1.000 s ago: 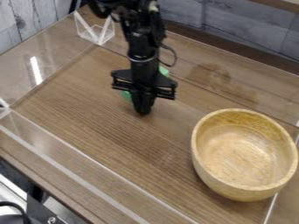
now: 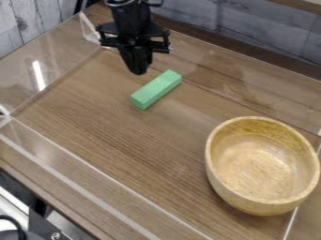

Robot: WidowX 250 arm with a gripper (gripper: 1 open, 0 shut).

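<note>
My gripper point(image 2: 133, 47) is at the top centre of the camera view, over the back part of the wooden table point(image 2: 113, 141). A green block point(image 2: 156, 90) lies on the table below and a little right of it, apart from the gripper. Whether the fingers are open or shut is hard to make out.
A large yellow bowl point(image 2: 260, 173) sits at the right front. The left and centre front of the table are clear. The table's back edge and a dark area beyond show at the top.
My gripper has moved up and away toward the back, uncovering the green block that it was over earlier.
</note>
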